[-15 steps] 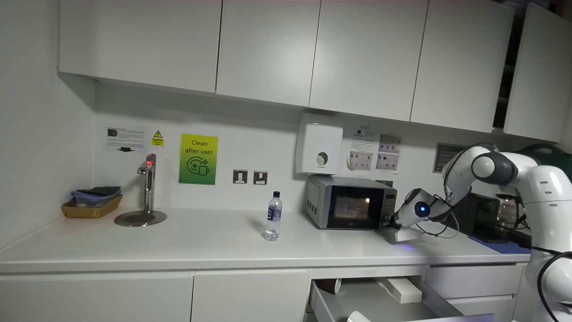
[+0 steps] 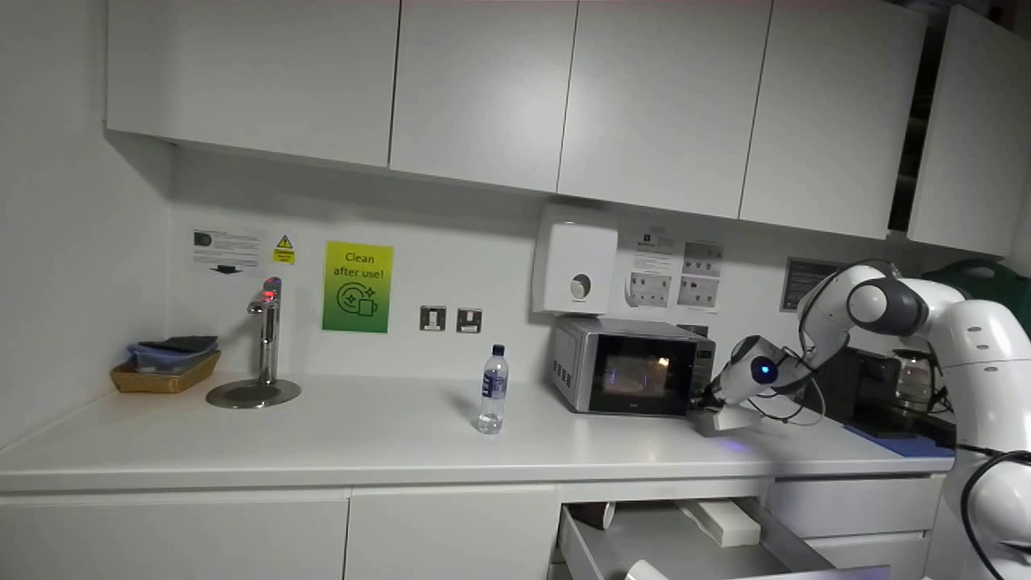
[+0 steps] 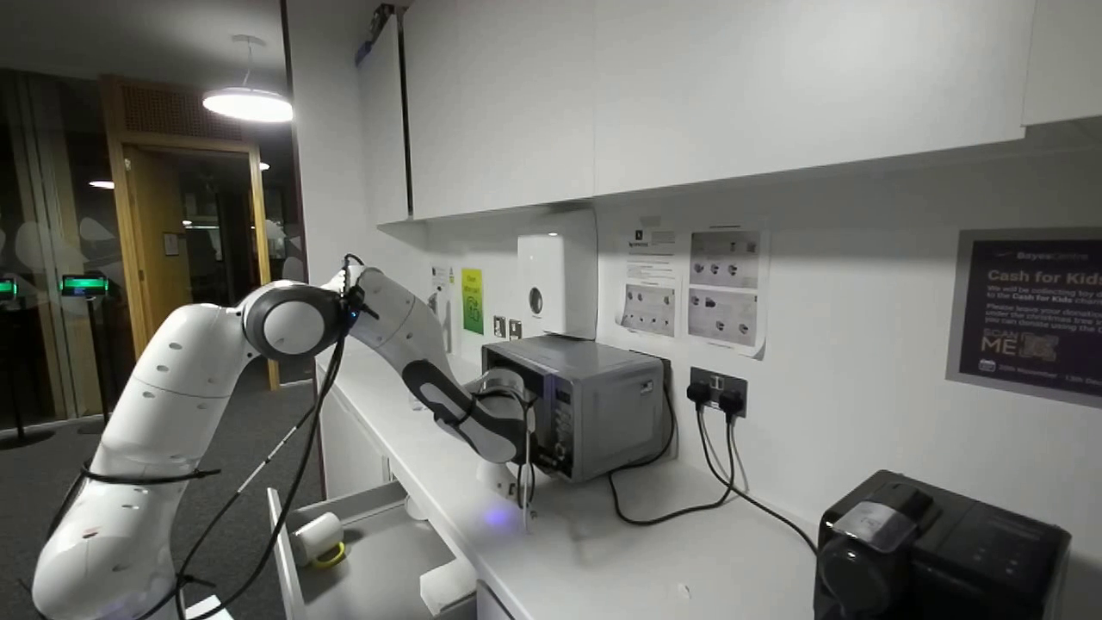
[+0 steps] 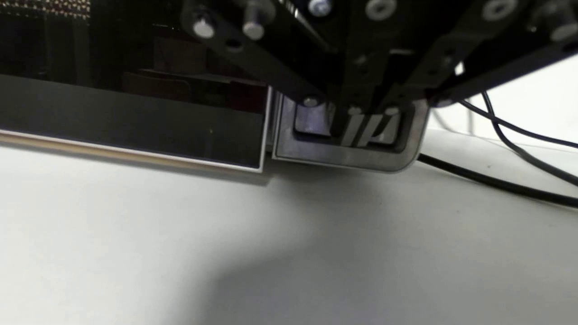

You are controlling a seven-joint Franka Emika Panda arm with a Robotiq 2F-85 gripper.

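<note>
The grey microwave point(image 2: 633, 372) stands against the back wall, its dark glass door point(image 4: 162, 119) and the narrow control panel point(image 4: 336, 154) beside it. A warm glow shows behind or on the glass. My gripper is shut in front of the large button frame low on the panel, with no object visible between its fingers. The fingertips look close to or against the button; contact is hard to tell. A narrow gap runs between door and panel, and whether the door is slightly ajar I cannot tell.
A water bottle point(image 2: 492, 391) stands left of the microwave. Below the counter an open drawer point(image 2: 667, 541) holds a mug point(image 3: 317, 538) and a white box point(image 2: 725, 522). Black cables point(image 3: 661, 517) lie to the microwave's right, near a coffee machine point(image 3: 935, 553). The counter's front is clear.
My gripper and wrist have shifted very slightly up and to the right in exterior view 1, staying at the microwave's panel. The bottle and drawer look unchanged.
</note>
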